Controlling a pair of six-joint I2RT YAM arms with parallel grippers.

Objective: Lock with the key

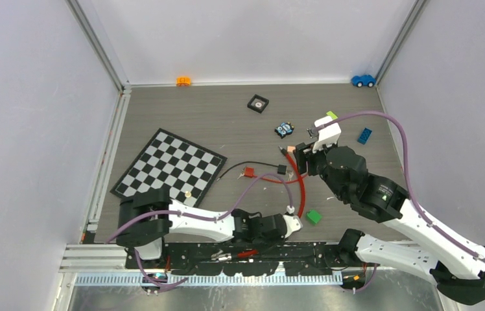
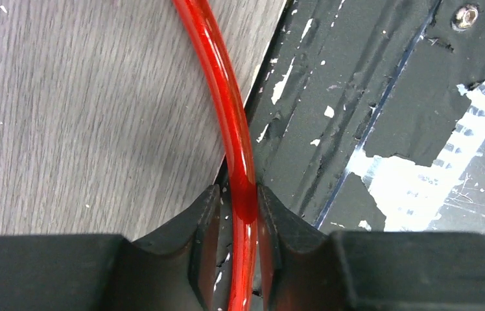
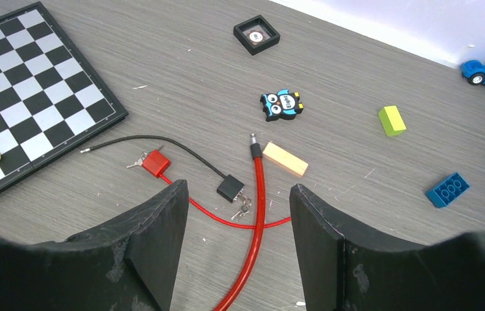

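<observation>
A thick red cable lock (image 3: 257, 201) runs from its dark metal tip down the table to a silver lock end (image 1: 219, 256) over the front edge. In the left wrist view my left gripper is part open around the red cable, a finger on each side. My right gripper stands open above the table with nothing between its fingers. Farther off lie a small red padlock (image 3: 155, 162) with keys (image 3: 137, 160) and a black padlock (image 3: 231, 188) with keys (image 3: 243, 207), each on a thin cable. No key shows at the thick cable's lock end.
A chessboard (image 3: 35, 91) lies at the left. Around the table are an owl toy (image 3: 281, 104), a black square box (image 3: 256, 35), a wooden block (image 3: 285, 159), a blue brick (image 3: 447, 190) and a green block (image 1: 313, 217). The middle right has the blue brick on it.
</observation>
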